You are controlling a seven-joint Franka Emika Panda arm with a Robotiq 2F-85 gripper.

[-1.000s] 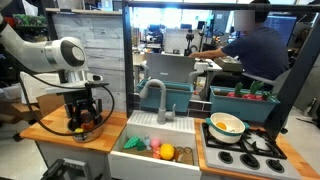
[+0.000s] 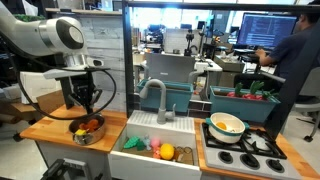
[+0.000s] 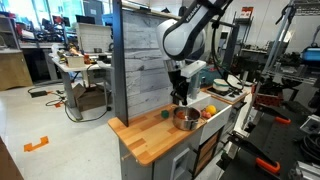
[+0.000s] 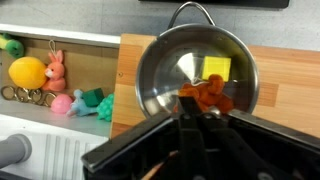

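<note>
A metal pot [image 4: 152, 88] stands on the wooden counter, holding a yellow block [image 4: 216, 68] and a crumpled orange item [image 4: 208, 94]. My gripper [image 2: 89, 107] points down above the pot and appears shut, with nothing seen between its fingers. In the wrist view its dark fingers cover the pot's near side and part of the orange item. From the second exterior view the pot [image 3: 186, 119] sits near the counter's edge, below the arm.
Several toys, among them an orange rabbit [image 4: 56, 72], lie in the white sink [image 2: 128, 158] beside the counter. A grey faucet [image 2: 160, 92] rises behind it. Farther right, a white bowl [image 2: 226, 127] sits on the stove [image 2: 222, 157]. A grey wall panel [image 3: 150, 60] stands behind the pot.
My gripper has risen from low in the pot to above it, and the arm has lifted with it. The pot remains on the counter. The person in the background has shifted right.
</note>
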